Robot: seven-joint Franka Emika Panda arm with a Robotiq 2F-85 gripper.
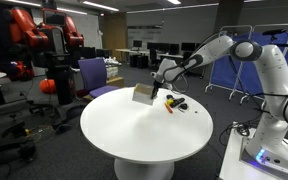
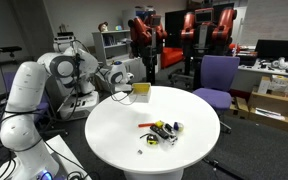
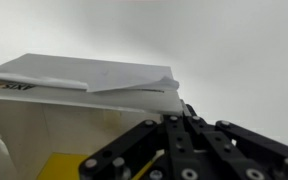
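A white open box (image 1: pixel 143 94) stands near the far edge of the round white table, slightly tilted in exterior view 1. Its pale flap and wall (image 3: pixel 94 75) fill the left of the wrist view, and something yellow (image 3: pixel 62 167) shows inside. My gripper is shut at the box's edge, where the thin wall runs up to the fingertips. The wall seems to be caught between them, though the contact itself is mostly hidden. From exterior view 2, the box (image 2: pixel 141 94) is at the table's back, with the arm reaching in from the left.
Several small things lie on the table: an orange marker (image 2: pixel 147 125), dark tools (image 2: pixel 164 132) and a yellow item (image 2: pixel 152 141). A purple chair (image 2: pixel 217 80) stands behind the table. Much of the white tabletop (image 1: pixel 124 130) is bare.
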